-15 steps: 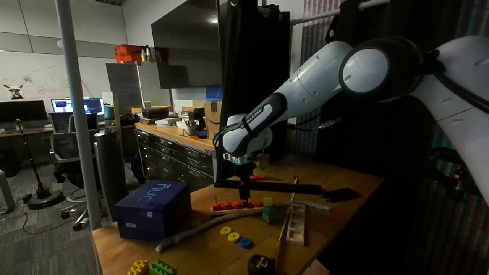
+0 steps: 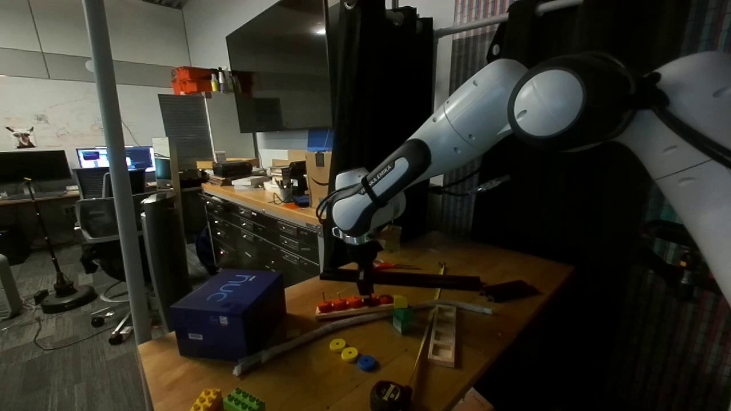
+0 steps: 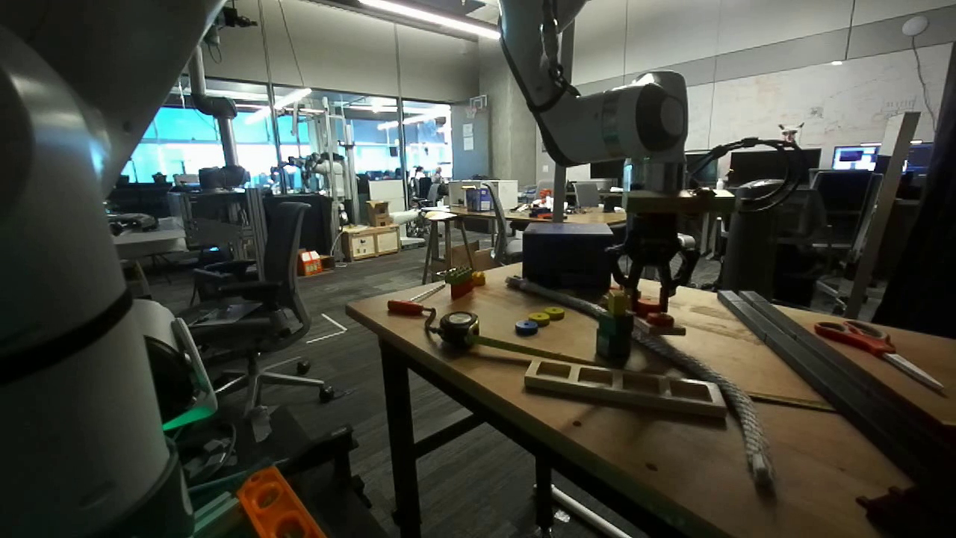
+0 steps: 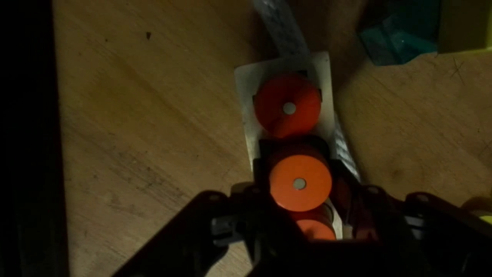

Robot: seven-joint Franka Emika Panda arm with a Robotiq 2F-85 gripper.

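A pale wooden peg board [image 4: 247,117] carries a row of red and orange discs. My gripper is shut on an orange disc [image 4: 309,194] close to one end, its black fingers [image 4: 341,182] on either side. A peg tip shows in the middle of that disc. Beyond it a red disc [image 4: 289,124] sits on the board's end. In exterior view 1 the gripper [image 2: 366,291] points straight down over the row, and the board [image 2: 336,315] sits slightly raised. Exterior view 2 shows the gripper [image 3: 650,303] behind the block stack, hiding most of the row.
A grey rope [image 2: 301,340] runs beneath the board. Close by stands a green and yellow block stack [image 2: 402,321]. Yellow and blue rings [image 2: 367,363], a slotted wooden frame [image 2: 444,349], a tape measure [image 2: 390,396], and a blue box [image 2: 229,315] surround it.
My gripper has shifted slightly. The peg board and its discs have come up a little with it, and the nearby blocks and rings stay put.
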